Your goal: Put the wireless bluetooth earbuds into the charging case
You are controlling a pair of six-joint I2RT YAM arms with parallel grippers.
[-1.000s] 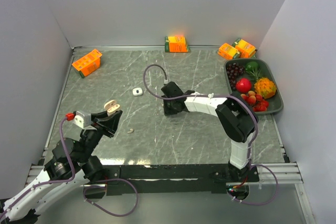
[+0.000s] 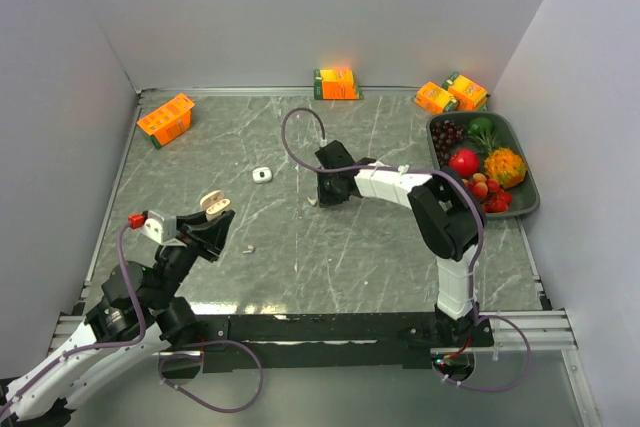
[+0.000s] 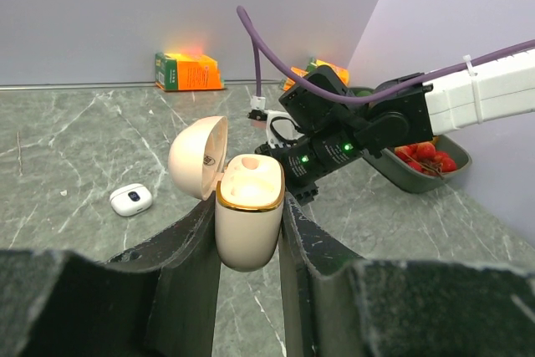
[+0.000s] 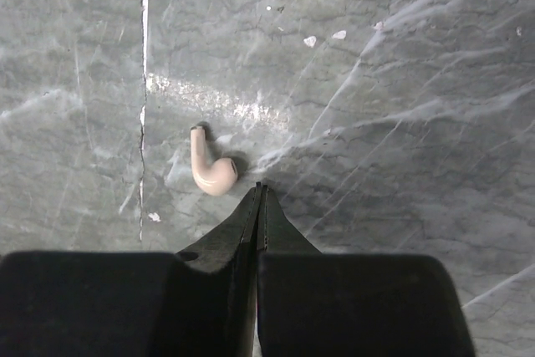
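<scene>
My left gripper is shut on the cream charging case [image 3: 247, 219], held upright with its lid open, above the table's left part in the top view. My right gripper is shut, nothing between its fingertips, pointing down just beside a cream earbud [image 4: 213, 173] lying on the marble. A second earbud [image 2: 249, 249] lies on the table to the right of the left gripper in the top view. A white case-like object [image 3: 130, 200] lies farther back.
Orange-and-green boxes [image 2: 336, 84] stand along the back and at the left [image 2: 166, 119]. A green tray [image 2: 529, 194] of fruit and vegetables is at the right. The middle of the marble table [image 2: 300, 267] is mostly clear.
My right gripper has shifted slightly over the last second, now a little to the right of where it was, uncovering the earbud in the top view. The left arm is nearly unchanged.
</scene>
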